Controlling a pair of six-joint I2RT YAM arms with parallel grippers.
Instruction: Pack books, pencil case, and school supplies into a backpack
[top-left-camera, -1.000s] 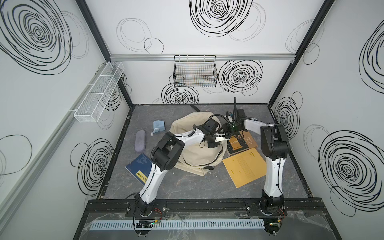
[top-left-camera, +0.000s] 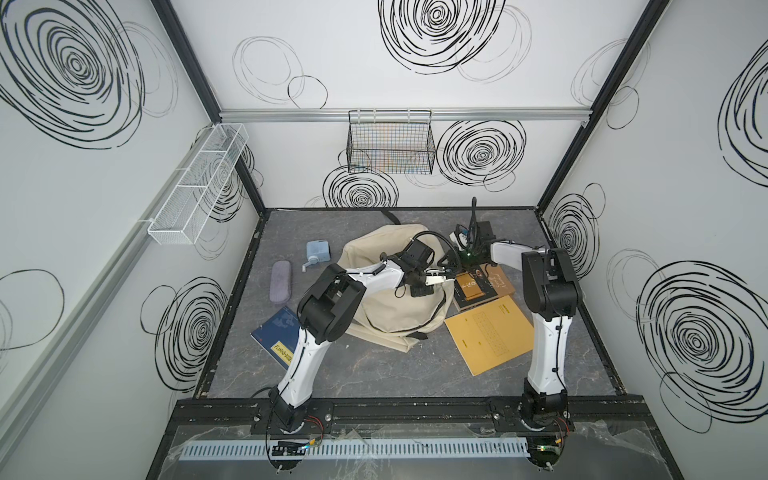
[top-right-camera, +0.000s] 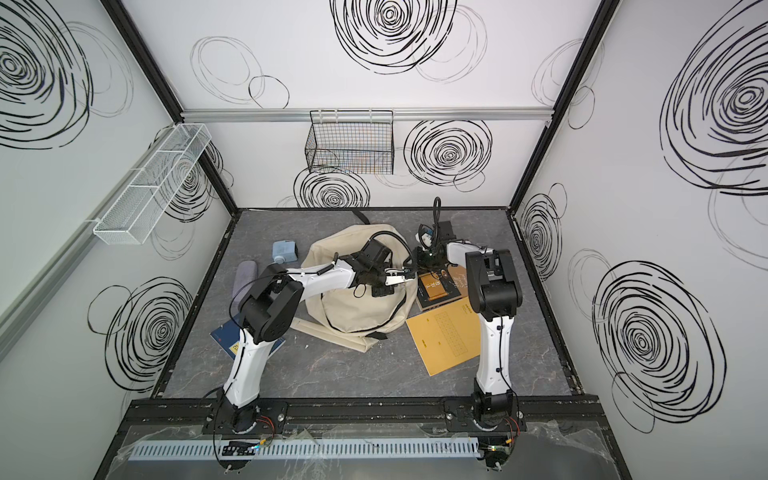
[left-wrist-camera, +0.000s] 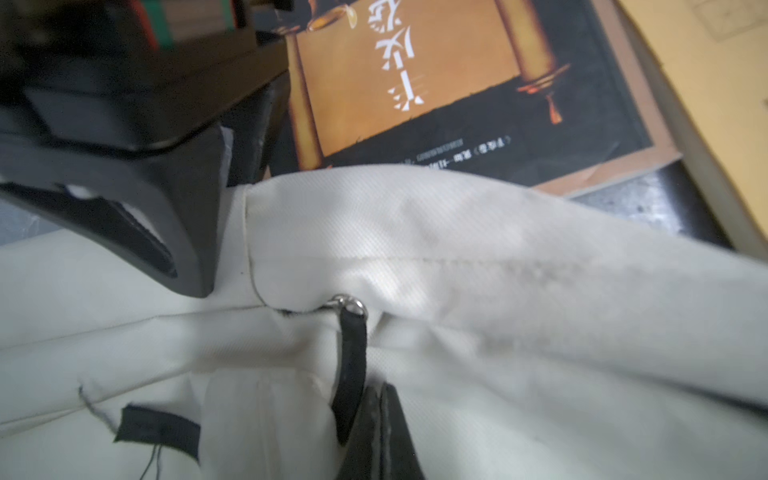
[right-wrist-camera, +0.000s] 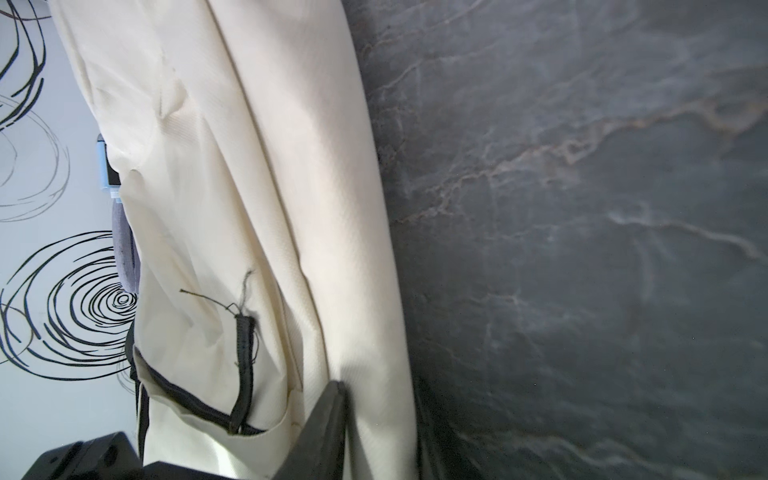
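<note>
A cream backpack (top-left-camera: 400, 308) lies on the table's middle. In the left wrist view, my left gripper is shut just above its cloth, beside a black zipper pull (left-wrist-camera: 349, 368); nothing shows between the fingers. My right gripper is at the bag's right side with its fingers parted, and the bag's edge (right-wrist-camera: 364, 320) runs between them. Right of the bag lie a dark book with an orange scroll cover (top-left-camera: 472, 289) and a yellow folder (top-left-camera: 492, 336). On the left are a blue book (top-left-camera: 280, 332), a mauve pencil case (top-left-camera: 281, 281) and a light-blue item (top-left-camera: 317, 251).
A black wire basket (top-left-camera: 390, 148) hangs on the back wall and a white wire rack (top-left-camera: 196, 192) on the left wall. The front strip of the grey table (top-left-camera: 376, 376) is clear. Both grippers are close together at the bag's right side.
My left gripper has shifted slightly left and toward the front. The right gripper has moved slightly. Backpack, books and pencil case look unmoved.
</note>
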